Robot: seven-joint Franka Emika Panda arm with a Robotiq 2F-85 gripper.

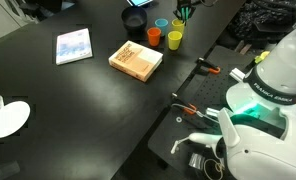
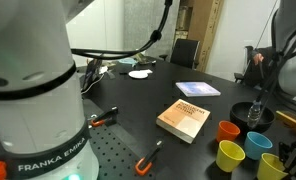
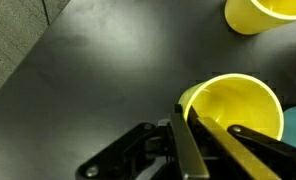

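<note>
A yellow cup (image 3: 238,98) stands on the dark table, its open mouth showing in the wrist view. My gripper is shut on the near side of its rim. In exterior view 2 the same cup (image 2: 271,169) is at the lower right, with the gripper (image 2: 285,160) against it. Exterior view 1 has this cup (image 1: 178,24) at the top, small beside the gripper (image 1: 185,14). A second yellow cup (image 3: 271,12) stands apart from it.
Close by are a blue cup (image 2: 257,146), an orange cup (image 2: 228,134) and a black bowl (image 2: 244,115). An orange-and-white book (image 1: 136,60) and a white-and-blue book (image 1: 74,46) lie farther off. Open table (image 1: 78,110) lies toward the front left.
</note>
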